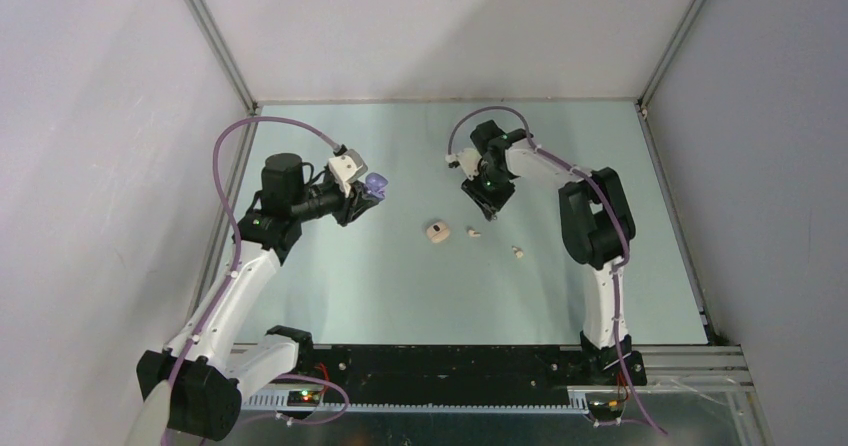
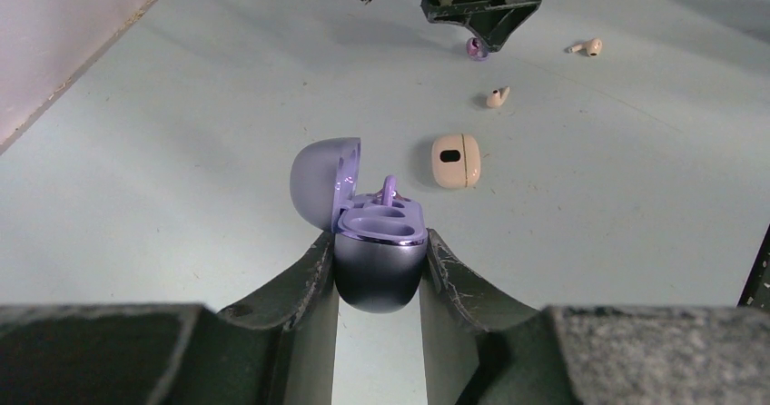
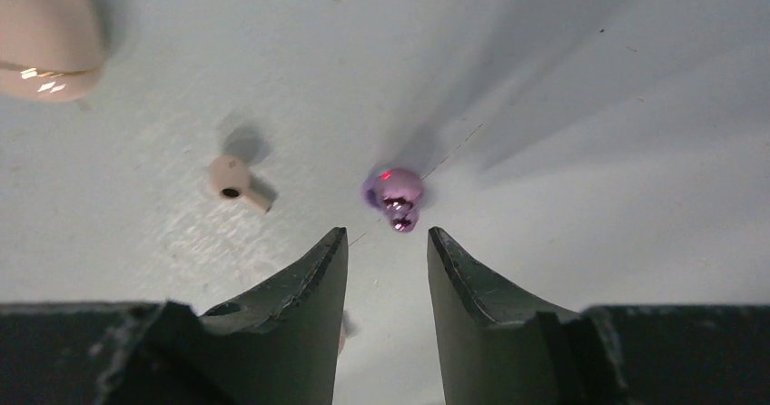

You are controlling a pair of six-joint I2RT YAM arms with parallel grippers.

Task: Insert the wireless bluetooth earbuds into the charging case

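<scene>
My left gripper is shut on a purple charging case (image 2: 381, 260), held upright above the table with its lid open and a purple earbud stem showing in one slot. My right gripper is open, pointing down over a shiny purple earbud (image 3: 399, 192) on the table, which sits just ahead of and between its fingertips in the right wrist view. In the left wrist view that earbud (image 2: 477, 49) lies partly behind the right gripper.
A beige case (image 1: 438, 232) lies closed at mid-table, with two beige earbuds (image 1: 474, 233) (image 2: 586, 47) nearby. The table (image 1: 370, 286) is clear at the front and back left.
</scene>
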